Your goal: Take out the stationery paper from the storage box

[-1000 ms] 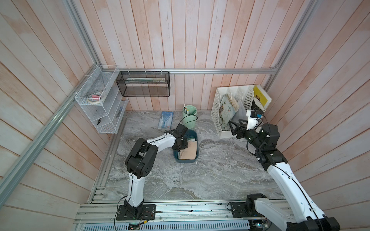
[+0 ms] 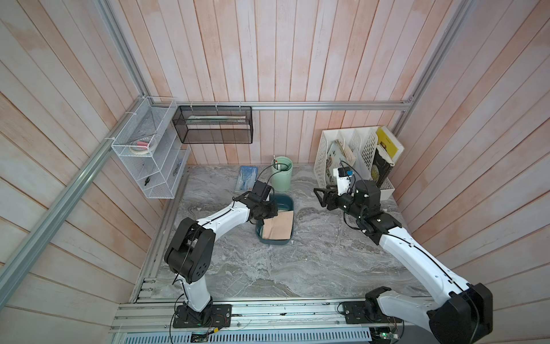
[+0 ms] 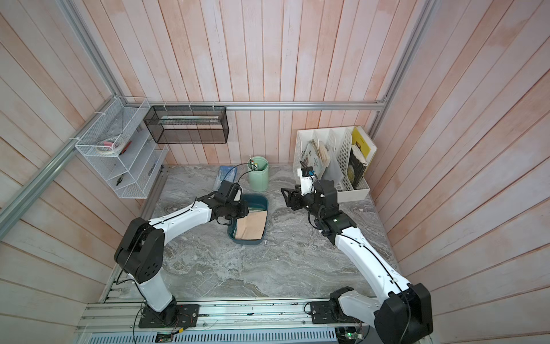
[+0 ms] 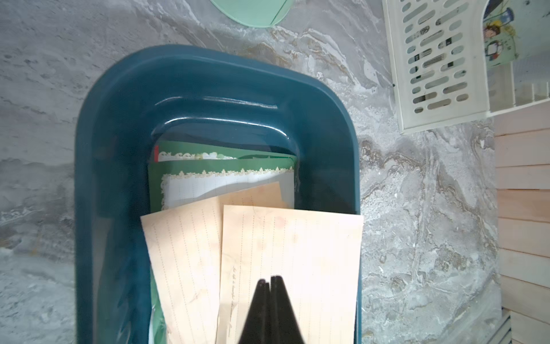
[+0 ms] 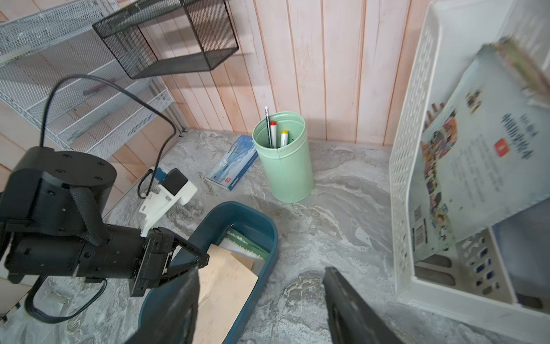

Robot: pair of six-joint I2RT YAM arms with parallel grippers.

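Observation:
The dark teal storage box [image 4: 97, 189] holds beige lined papers [image 4: 292, 258] over green-bordered sheets [image 4: 229, 177]. My left gripper is shut above the beige papers, nothing seen between its fingers; in the top left view it is at the box's left part. My right gripper hangs right of the box in the top views, its fingers apart with nothing between them.
A green pen cup [image 5: 283, 172] and a blue flat packet [image 5: 232, 160] stand behind the box. A white file organizer [image 3: 355, 195] fills the back right; mesh baskets [image 2: 212, 137] hang on the walls. The front table is clear.
My right arm has swung left, away from the file organizer toward the box. My left arm has drawn slightly back to the left.

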